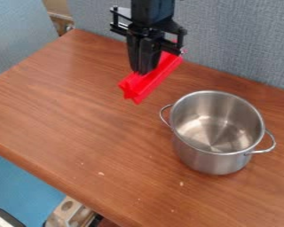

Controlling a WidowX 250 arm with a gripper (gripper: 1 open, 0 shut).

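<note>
A black gripper [145, 62] hangs from the top centre, its fingers pointing down over a long red object [148, 82] held tilted above the table, to the upper left of a steel pot [216, 160] with two side handles. The gripper appears shut on the red object, though its fingertips partly hide that object.
The wooden table [74, 124] is clear on the left and in front. A grey padded wall [240, 40] runs along the back. Blue floor and some metal fittings show at the lower left.
</note>
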